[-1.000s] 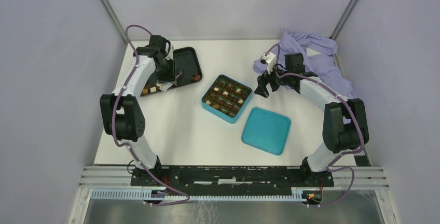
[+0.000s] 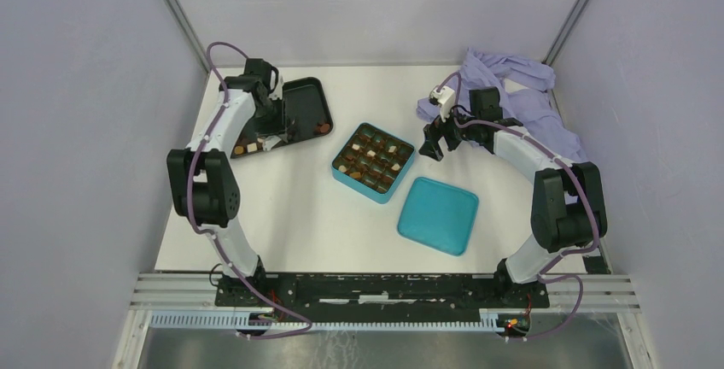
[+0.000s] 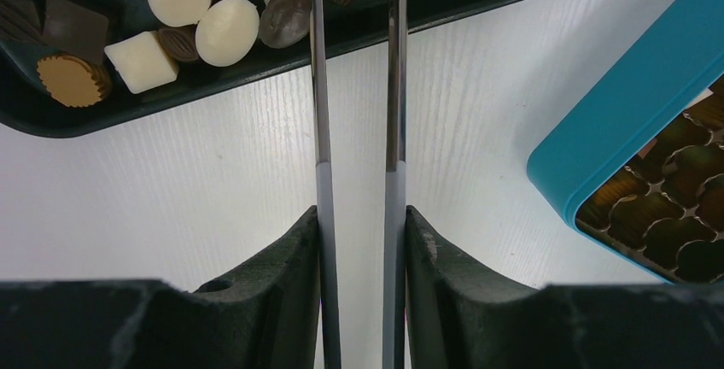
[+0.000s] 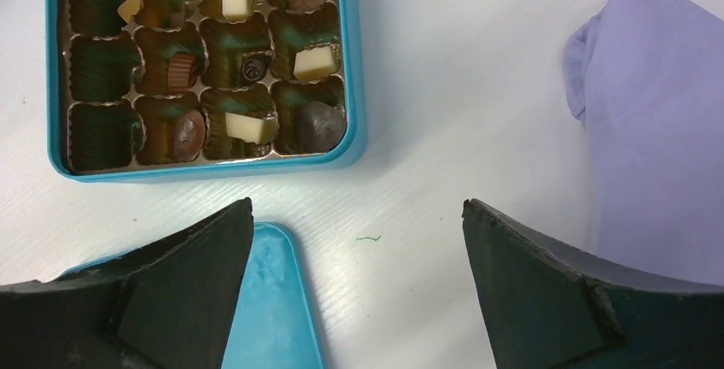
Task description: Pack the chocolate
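The chocolate box [image 2: 338,172], blue with a gridded insert, sits mid-table, holding white and brown chocolates in some compartments. My left gripper is over the black tray [image 2: 309,87], part open, fingertips beyond the top edge of its wrist view; whether anything is between them is hidden. Chocolates lie in the tray, including a white oval [image 3: 225,32], a white square [image 3: 141,61] and dark pieces [image 3: 72,29]. My right gripper [image 2: 431,149] stands open right of the box, nothing between its fingers.
An empty turquoise tray [image 2: 437,215] lies front right of the box. A lavender cloth [image 2: 538,108] covers the back right. The front left and back middle of the table are clear.
The left arm has shifted very slightly over the black tray. The right arm, box and trays look unchanged.
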